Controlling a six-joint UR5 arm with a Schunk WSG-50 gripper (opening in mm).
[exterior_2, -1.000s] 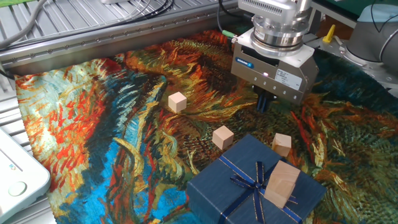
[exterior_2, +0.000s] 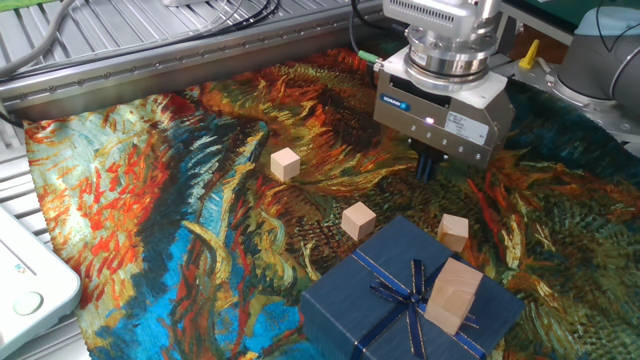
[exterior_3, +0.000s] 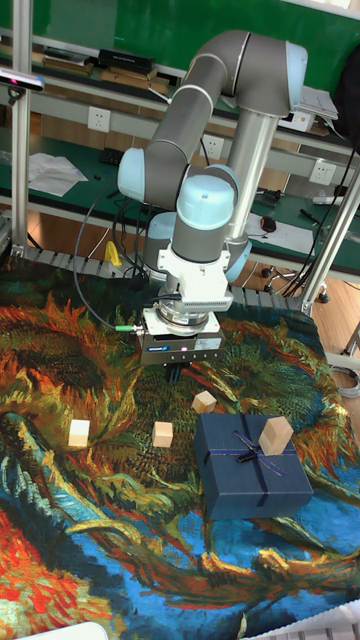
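My gripper (exterior_2: 427, 172) hangs over the cloth behind the blocks, its dark fingers together and nothing visible between them. Three small wooden cubes lie on the cloth: a left cube (exterior_2: 285, 164), a middle cube (exterior_2: 358, 221) and a right cube (exterior_2: 453, 232) beside the box's back edge. A longer wooden block (exterior_2: 456, 296) rests on top of the dark blue gift box (exterior_2: 345, 300), by its ribbon bow. In the other exterior view, the gripper (exterior_3: 175, 378) is behind the right cube (exterior_3: 203, 402) and apart from every block.
A painted cloth (exterior_2: 130, 220) covers the table, with free room on its left side. A metal rail (exterior_2: 180, 75) runs along the back. At the left edge sits a white device (exterior_2: 35, 275). The arm's base stands behind the table.
My gripper has shifted very slightly to the right in exterior view 2. The cubes, the longer block and the box have stayed where they were.
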